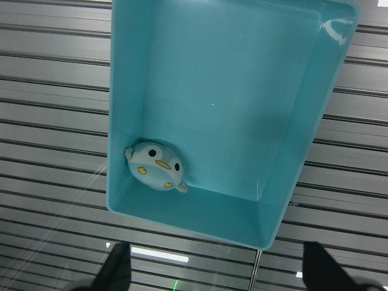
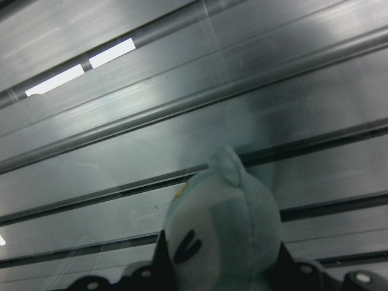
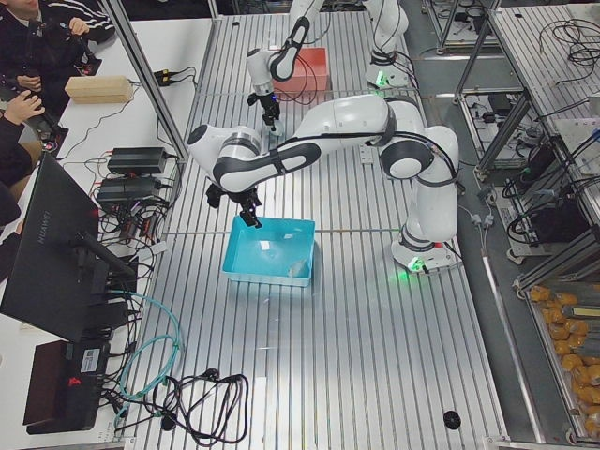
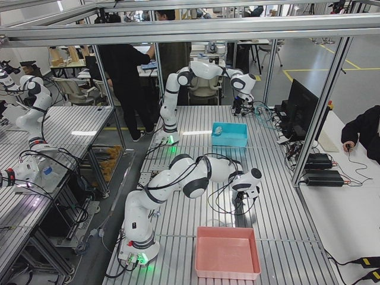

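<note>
A light blue bin (image 1: 224,103) holds a plush penguin (image 1: 154,167) in one corner. My left gripper (image 3: 246,208) hangs above that bin, its two dark fingers apart in the left wrist view with nothing between them. A second pale blue plush (image 2: 221,224) fills the space between the fingers of my right gripper, close over the slatted table in the right wrist view; the fingers are pressed at its sides. A pink bin (image 4: 227,252) stands beside the right arm, empty.
The slatted table (image 3: 356,356) is clear around the bins. Cables (image 3: 202,403) lie at its near left, beside a monitor (image 3: 56,244) and black boxes. Metal frame posts stand along the sides.
</note>
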